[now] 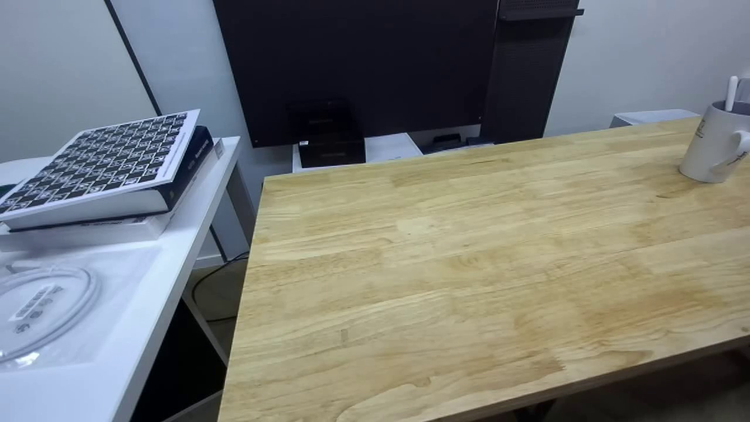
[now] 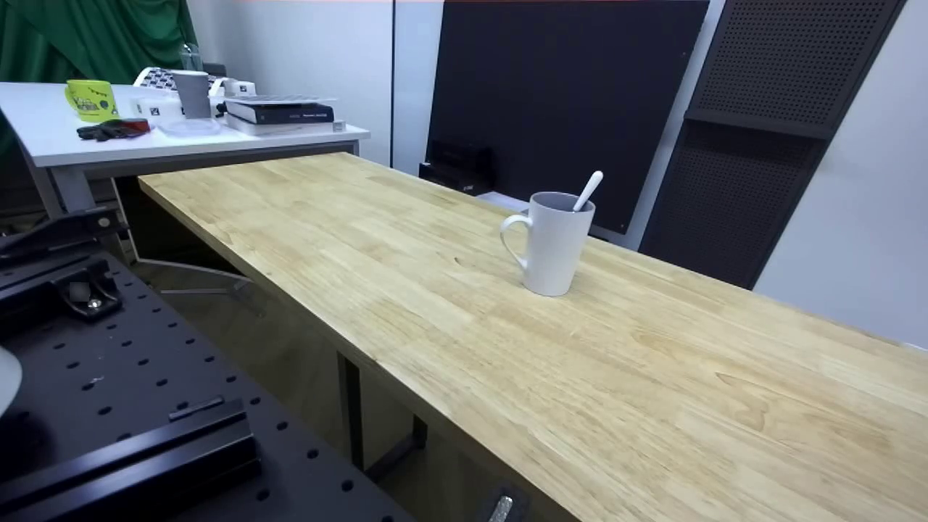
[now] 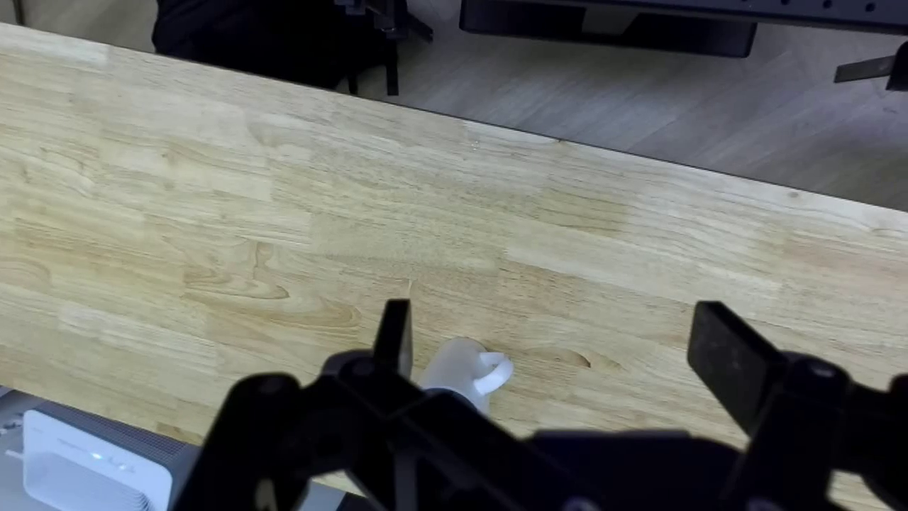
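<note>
A tall white mug (image 2: 554,252) stands upright on the wooden table, a white spoon handle (image 2: 588,191) leaning out of its top. Exterior view 1 catches the same mug (image 1: 706,145) at the right edge. In the wrist view the mug (image 3: 460,367) is partly covered by the gripper's left side, its handle turned to the right. My gripper shows only in the wrist view, its two dark fingers wide apart with nothing between them. It hangs above the table, apart from the mug; its exact height I cannot tell.
The wooden table (image 1: 450,267) is otherwise bare. A white side table (image 1: 172,274) holds stacked books (image 1: 105,169) and a bagged cable (image 1: 45,309). A grey cup (image 2: 193,94) and a yellow-green mug (image 2: 91,100) stand there too. A dark perforated bench (image 2: 174,374) lies along the front.
</note>
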